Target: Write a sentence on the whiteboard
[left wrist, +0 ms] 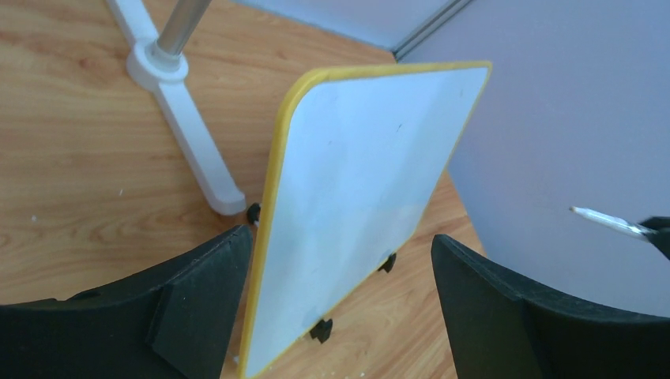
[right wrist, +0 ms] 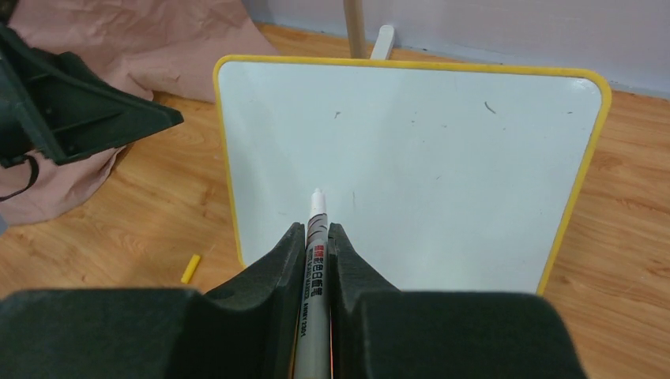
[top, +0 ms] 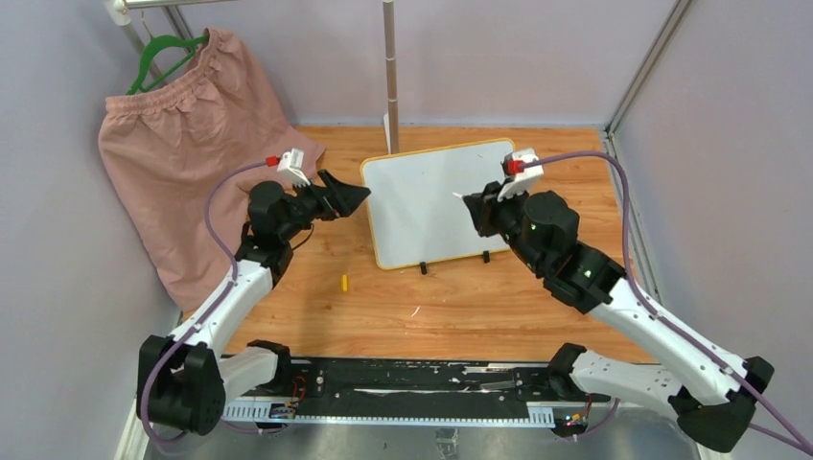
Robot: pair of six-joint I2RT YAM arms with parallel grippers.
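Observation:
The whiteboard (top: 431, 206) with its yellow rim is propped upright on the table. Small dark marks dot its white face (right wrist: 411, 174) in the right wrist view. My left gripper (top: 362, 193) is open just left of the board's left edge. In the left wrist view that edge shows between the spread fingers, and nothing is gripped. My right gripper (top: 476, 213) is shut on a white pen (right wrist: 317, 260), whose tip points at the board's face. I cannot tell whether the tip touches it.
A pink garment (top: 206, 144) hangs on a green hanger (top: 153, 65) at the left. A yellow stick (top: 344, 283) and a white scrap (top: 415, 310) lie on the table. A pole (top: 390, 77) rises behind the board. The front of the table is mostly clear.

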